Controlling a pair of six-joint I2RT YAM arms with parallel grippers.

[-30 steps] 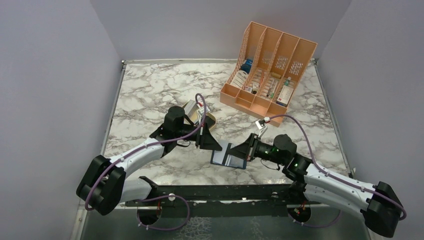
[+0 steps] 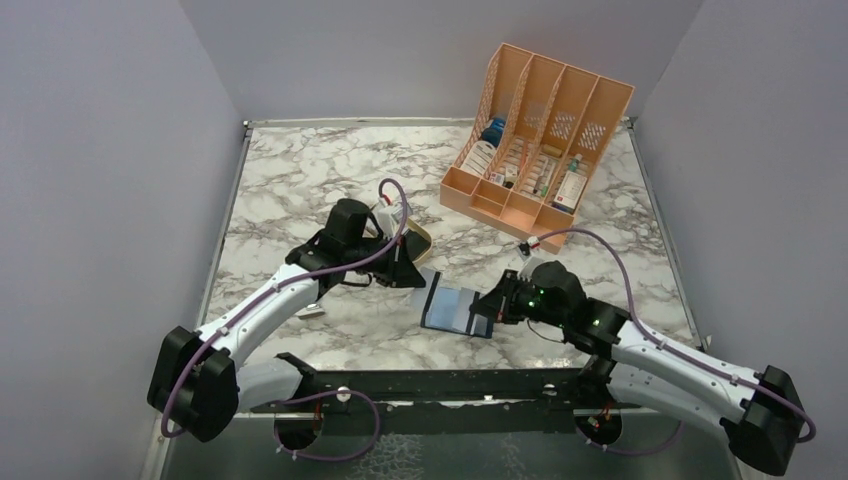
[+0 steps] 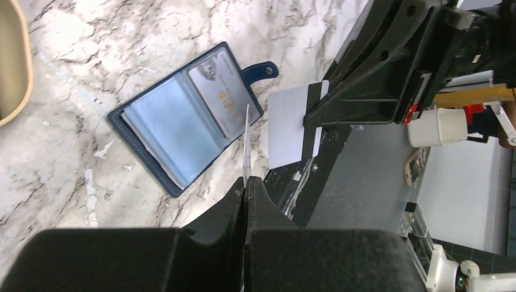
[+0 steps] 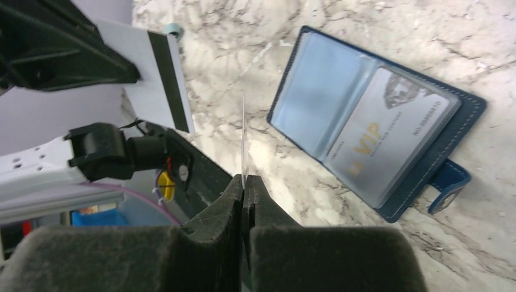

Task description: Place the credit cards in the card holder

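Note:
The open blue card holder lies on the marble table, a VIP card in one sleeve and an empty-looking clear sleeve beside it. My left gripper is shut on a thin white card, seen edge-on in the left wrist view, above the holder's left side; its black-striped face shows in the right wrist view. My right gripper is shut on another white card, edge-on in its own wrist view and striped in the left wrist view, held over the holder's right side.
An orange divided organizer with assorted items stands at the back right. A tan tray lies partly behind the left arm. The back left of the table is clear.
Both grippers have moved apart with their cards, left toward the left and right toward the right, uncovering more of the holder.

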